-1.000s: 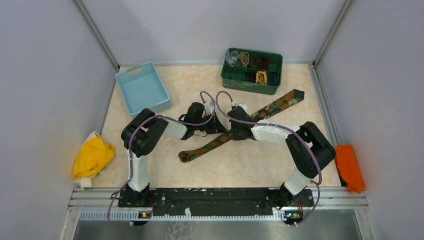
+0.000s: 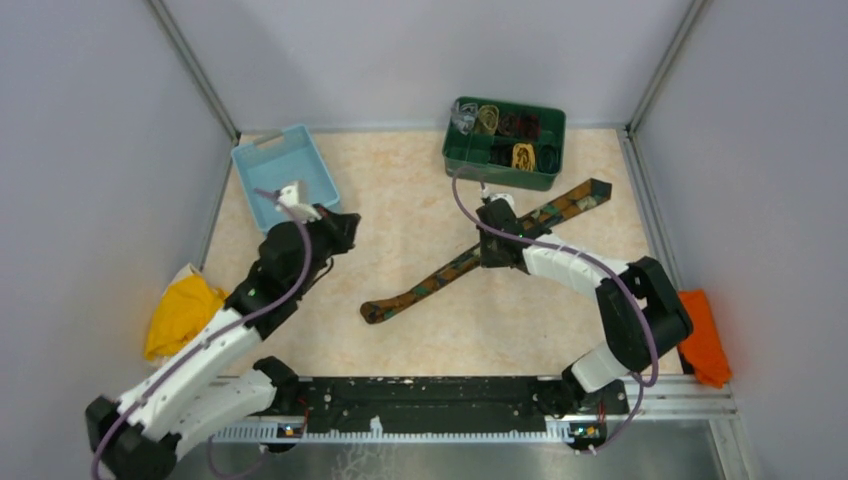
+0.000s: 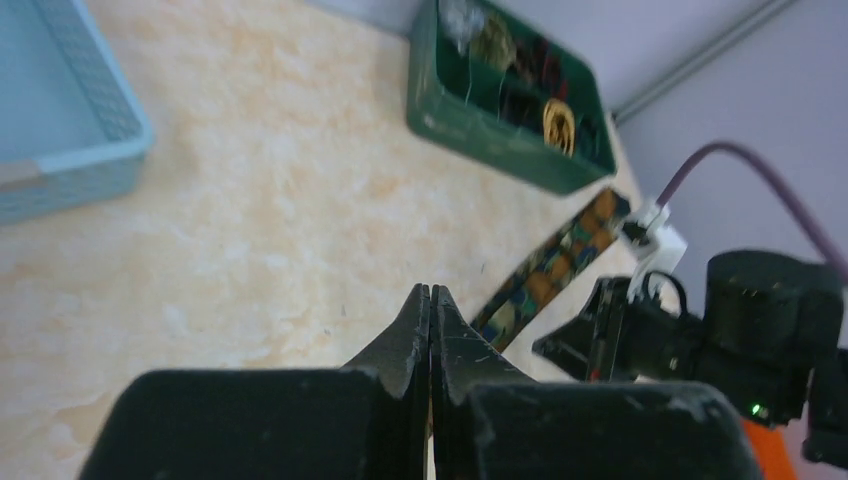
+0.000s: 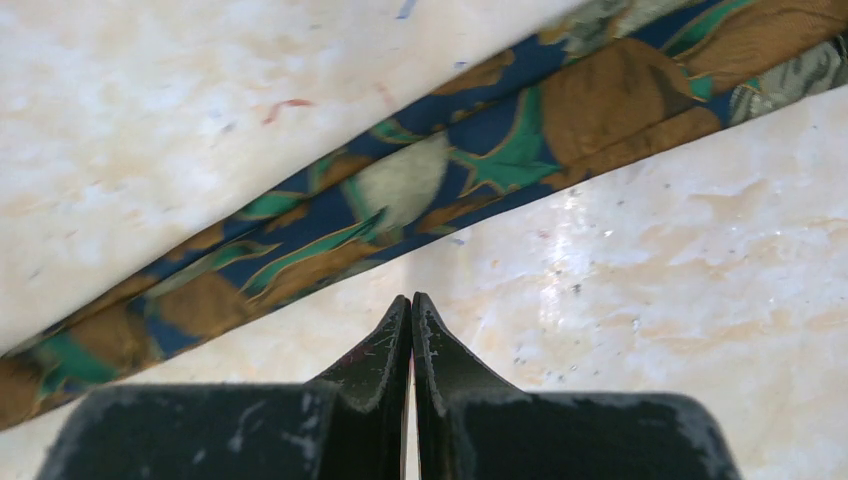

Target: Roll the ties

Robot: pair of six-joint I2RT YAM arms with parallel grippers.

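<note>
A brown, navy and green patterned tie lies stretched diagonally across the table, its wide end at the far right and a rounded end at the front left. In the right wrist view the tie runs lengthwise with folds showing, just beyond the fingertips. My right gripper is over the middle of the tie, shut, with nothing between its fingers. Well left of the tie and raised, my left gripper is shut and empty too. Its arm looks blurred from above. Part of the tie is hidden under the right gripper in the top view.
A light blue bin stands at the back left, beyond the left arm. The green divided box at the back holds several coiled cords. Yellow cloth and orange cloth lie at the sides. Bare table surrounds the tie.
My left arm has swung up and left, away from the tie. My right gripper has shifted slightly right and back along it. The tie has barely moved.
</note>
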